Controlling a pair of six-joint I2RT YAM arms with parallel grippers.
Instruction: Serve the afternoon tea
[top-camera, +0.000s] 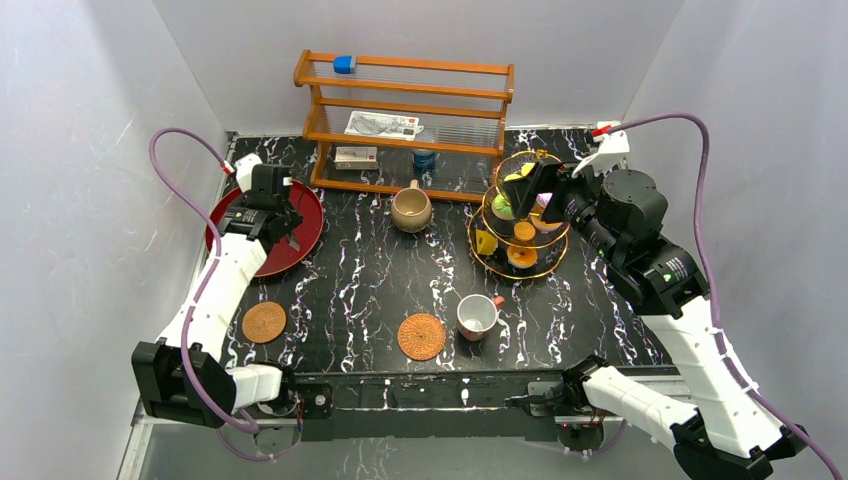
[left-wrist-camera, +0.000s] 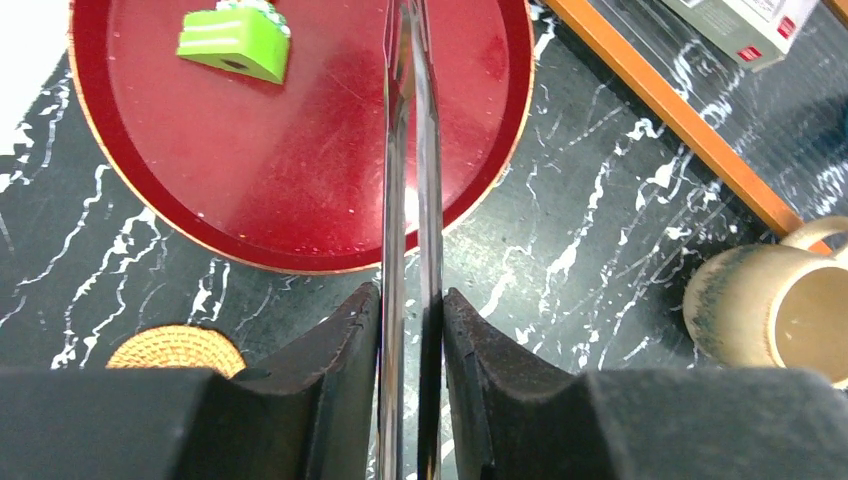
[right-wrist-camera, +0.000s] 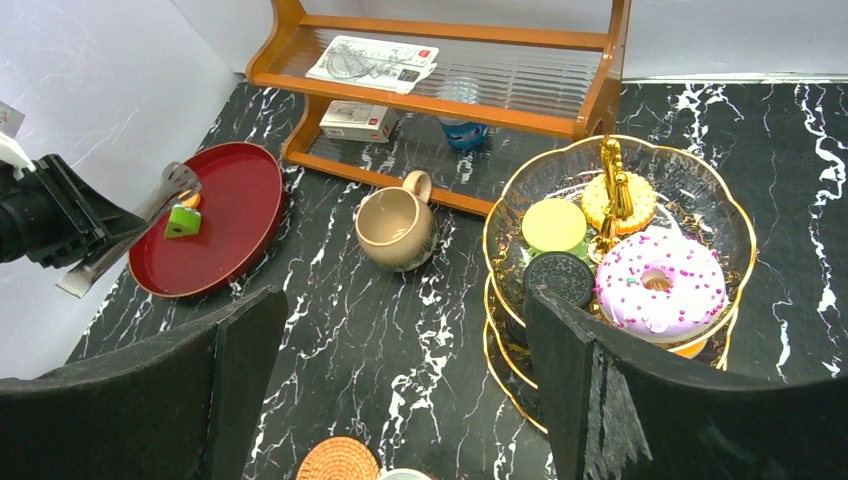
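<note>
My left gripper is raised over the red plate (left-wrist-camera: 320, 150), with steel tongs (left-wrist-camera: 430, 290) between its fingers; whether it grips them firmly is unclear. A green piece (left-wrist-camera: 230, 45) lies on that plate. My right gripper is open, empty, beside the tiered gold-rimmed stand (top-camera: 480, 265), which holds a pink sprinkled donut (right-wrist-camera: 630, 290), a biscuit, a green macaron (right-wrist-camera: 553, 225) and other treats. A beige mug (top-camera: 410, 210) stands mid-table; a white cup (top-camera: 475, 315) with a red handle stands at the front beside a woven coaster (top-camera: 421, 337).
A wooden shelf (top-camera: 404, 85) at the back holds boxes, papers and a blue container. Another coaster (top-camera: 264, 322) lies at front left. The marble surface between plate and stand is largely clear. Grey walls bound the area.
</note>
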